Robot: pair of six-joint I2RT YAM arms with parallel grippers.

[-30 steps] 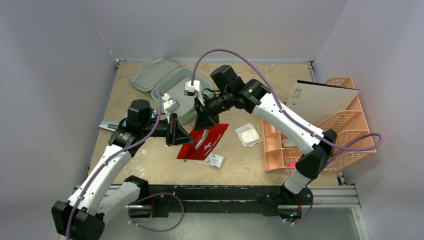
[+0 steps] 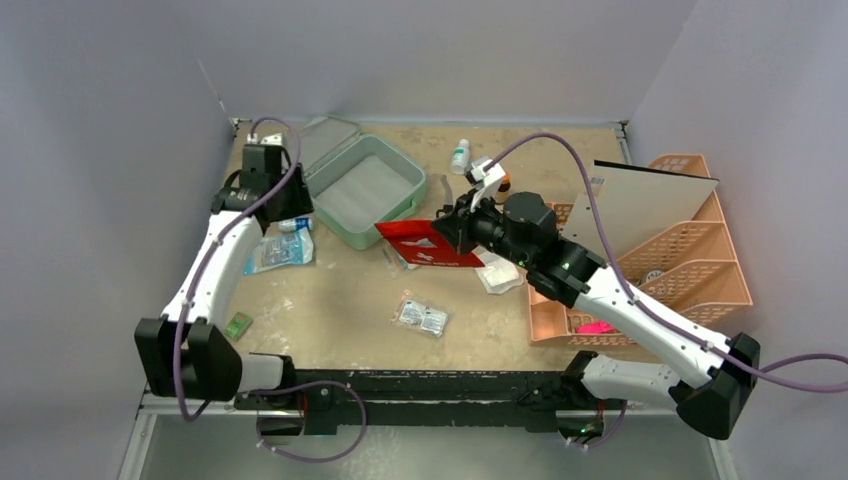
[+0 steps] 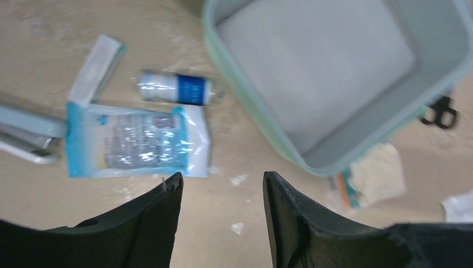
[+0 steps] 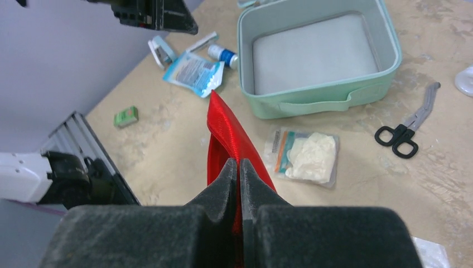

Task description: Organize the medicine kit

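My right gripper is shut on a red pouch (image 2: 425, 255), held aloft right of the mint-green box (image 2: 360, 190). My left gripper hangs open and empty at the upper left, over a blue packet (image 3: 134, 142), a white bottle with blue label (image 3: 173, 87) and slim items. In the right wrist view, black scissors (image 4: 404, 134) and a clear bag with white contents (image 4: 309, 156) lie beside the box. A silver packet (image 2: 423, 316) lies near the front.
An orange organizer (image 2: 690, 275) with a white board (image 2: 630, 210) stands at the right. A green item (image 2: 238, 326) lies front left; bottles (image 2: 460, 155) stand at the back. The middle front is mostly clear.
My left gripper has pulled away from the pouch to the upper left. My right gripper has carried the red pouch rightward and turned it.
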